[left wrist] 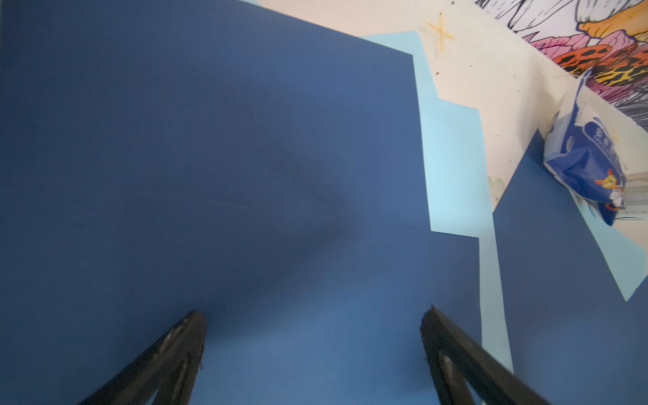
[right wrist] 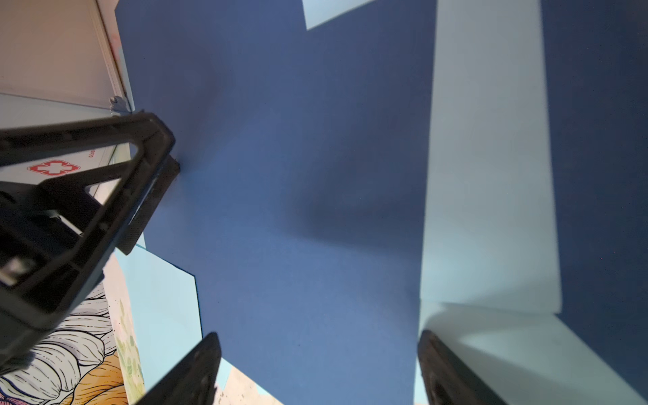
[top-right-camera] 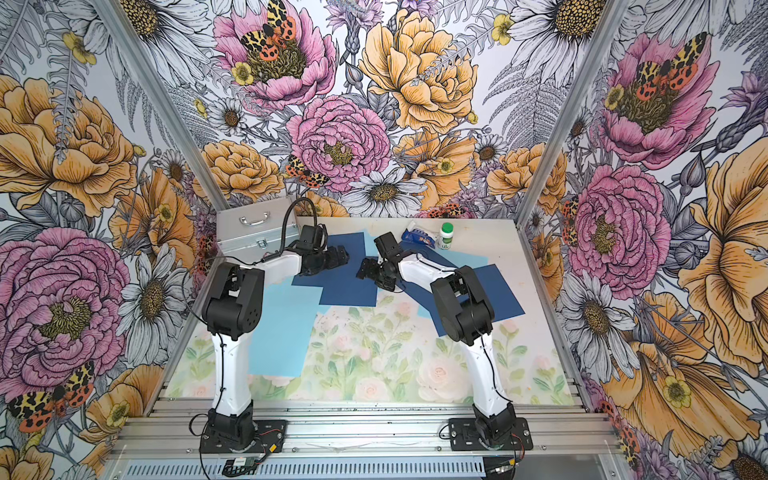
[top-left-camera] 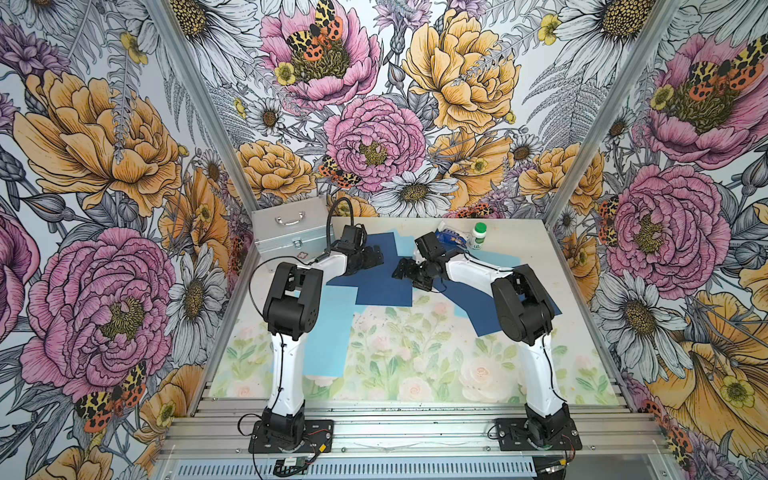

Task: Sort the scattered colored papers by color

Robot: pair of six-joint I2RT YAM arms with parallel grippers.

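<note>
Dark blue papers [top-left-camera: 384,292] overlap in the middle of the table, with light blue paper [top-left-camera: 328,336] at the left, partly beneath them. On the right, more dark blue paper [top-left-camera: 478,310] overlaps light blue paper [top-left-camera: 505,260]. My left gripper is open over the dark blue sheet [left wrist: 270,168], nothing between its fingers. Also open and empty, my right gripper hovers above dark blue paper [right wrist: 303,202] where a light blue strip [right wrist: 492,168] runs across. The left gripper's side shows at the left of the right wrist view. Both arms hide some paper.
A metal case [top-left-camera: 289,226] stands at the back left. A blue packet [top-right-camera: 418,237] and a white bottle with green cap [top-right-camera: 445,234] stand behind the right papers. The flowered front of the table [top-left-camera: 432,360] is clear between the arms.
</note>
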